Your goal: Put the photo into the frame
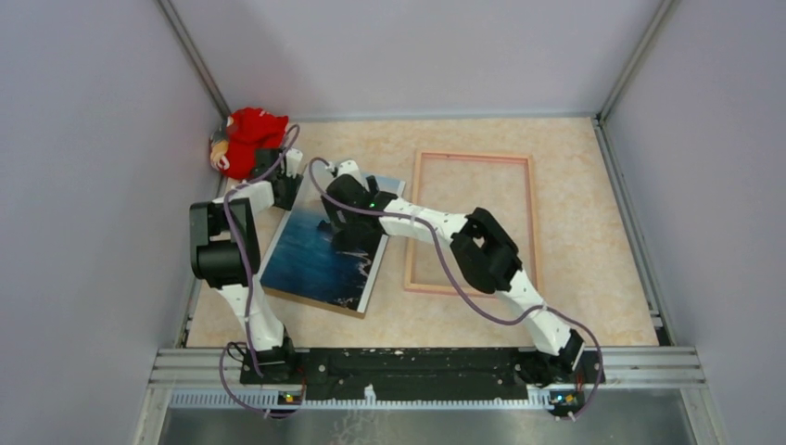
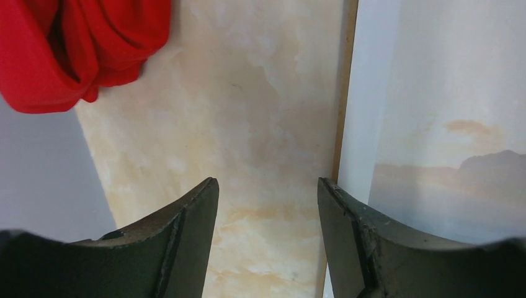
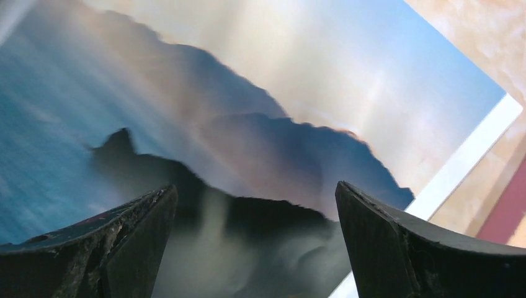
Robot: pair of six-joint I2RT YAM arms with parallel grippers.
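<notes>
The photo (image 1: pixel 310 264), a seascape with white borders on a thin board, lies on the left half of the table. My left gripper (image 1: pixel 285 190) is at its upper-left edge; in the left wrist view its fingers (image 2: pixel 356 242) stand apart, one beside the photo's edge, with nothing clearly held. My right gripper (image 1: pixel 357 209) hovers over the photo's upper right part, open; in the right wrist view the photo (image 3: pixel 260 155) shows between its fingers. The wooden frame (image 1: pixel 473 156) lies empty on the right, partly under the right arm.
A red cloth (image 1: pixel 250 139) is bunched at the back left corner, close to the left gripper. The table (image 1: pixel 593 250) is clear to the right of the frame and along the front.
</notes>
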